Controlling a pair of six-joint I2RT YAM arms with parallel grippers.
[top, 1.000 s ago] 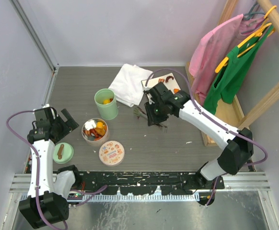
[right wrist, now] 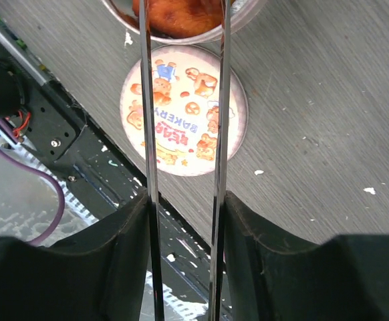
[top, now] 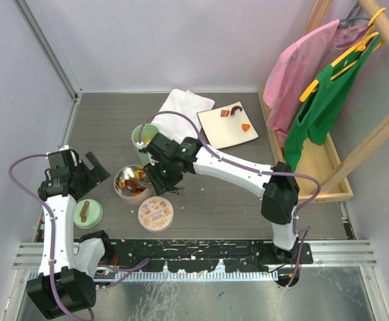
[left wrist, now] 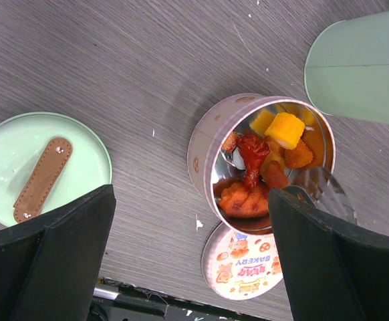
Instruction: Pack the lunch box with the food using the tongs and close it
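Observation:
A pink metal lunch box (left wrist: 204, 154) holds fried pieces, red sauced food and yellow pieces. Long metal tongs (right wrist: 221, 134) in my right gripper (top: 158, 174) reach down into it; their tips are partly hidden among the food. My left gripper (top: 87, 167) stands open and empty, left of the box and above a green lid (left wrist: 87, 164) with a brown strap. The round printed lunch-box lid (top: 155, 213) lies below the box.
Behind the box stands a green cup (left wrist: 355, 67). A white cloth (top: 184, 107) and a plate with food (top: 221, 134) lie at the back. A wooden clothes rack (top: 345, 190) is at the right; the centre-right table is clear.
My right gripper has moved left with the tongs, from near the plate to over the lunch box. The left arm has not moved.

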